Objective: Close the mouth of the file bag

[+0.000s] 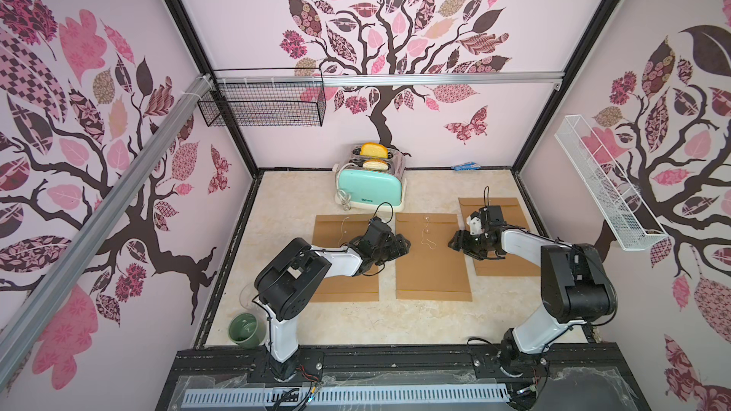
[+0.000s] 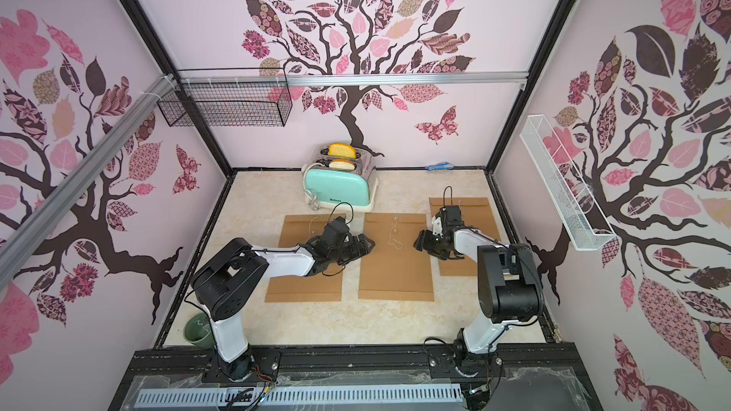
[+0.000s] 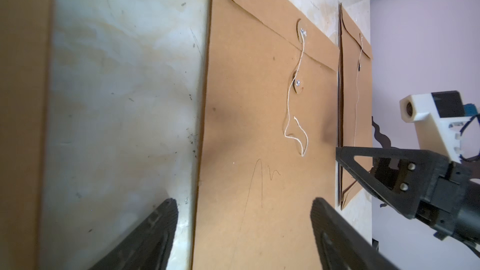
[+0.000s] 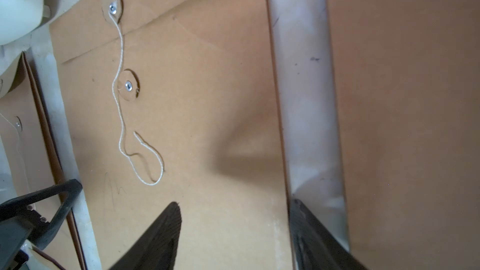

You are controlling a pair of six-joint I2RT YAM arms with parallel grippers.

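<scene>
The middle brown file bag (image 1: 432,274) lies flat on the table, its flap (image 3: 280,12) folded down along the far end. A white string (image 4: 120,115) hangs from the flap's round button (image 4: 112,8), passes the lower button (image 4: 129,85) and ends in a loose curl on the paper. My left gripper is open at the bag's left side, its fingers well apart with only the bag's surface seen between them. My right gripper is open too, over the bag's right edge, empty.
Similar file bags lie to the left (image 1: 342,289) and right (image 2: 472,262), with narrow strips of table between. A turquoise toaster (image 1: 371,185) stands behind, a green cup (image 1: 246,329) at the front left. The table's front strip is clear to the right of the cup.
</scene>
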